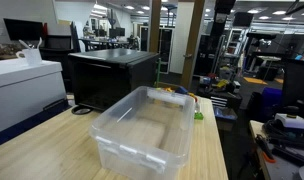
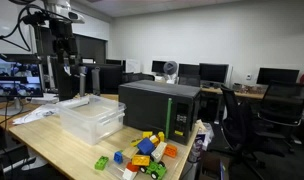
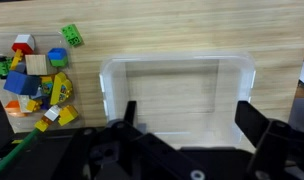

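Note:
An empty clear plastic box (image 1: 147,128) stands on the wooden table; in the wrist view this box (image 3: 182,85) lies beneath my gripper. Two black fingers show wide apart at the lower edge there, with nothing visible between them. Beside the box is a group of small coloured toys and blocks (image 3: 40,80), red, blue, yellow, orange and green. A single green block (image 3: 72,34) lies apart from them. In exterior view 2 the arm (image 2: 64,15) hangs above the box, and the toys (image 2: 149,152) lie in front of a black microwave.
The black microwave (image 1: 114,78) stands behind the box, close to the toys. Bare tabletop (image 1: 54,140) lies to the box's left in exterior view 1. A white cabinet (image 1: 27,95) is at the far left.

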